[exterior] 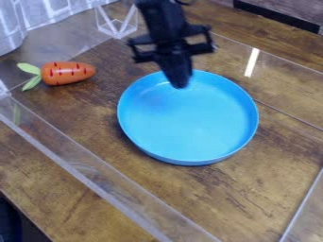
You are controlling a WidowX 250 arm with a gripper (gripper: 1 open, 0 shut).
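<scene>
My dark gripper [172, 59], blurred, hangs over the back part of a round blue plate [187, 121]; its fingertips are too smeared to make out clearly, and nothing shows held in it. A toy carrot [67, 73], orange with pale green leaves, lies on the wooden surface to the left of the plate, apart from the gripper.
Clear plastic walls [111, 194] edge the wooden work surface [271, 161] at the lower left and at the right. A crumpled white item [28, 24] is at the top left. Bare wood surrounds the plate on the right and front.
</scene>
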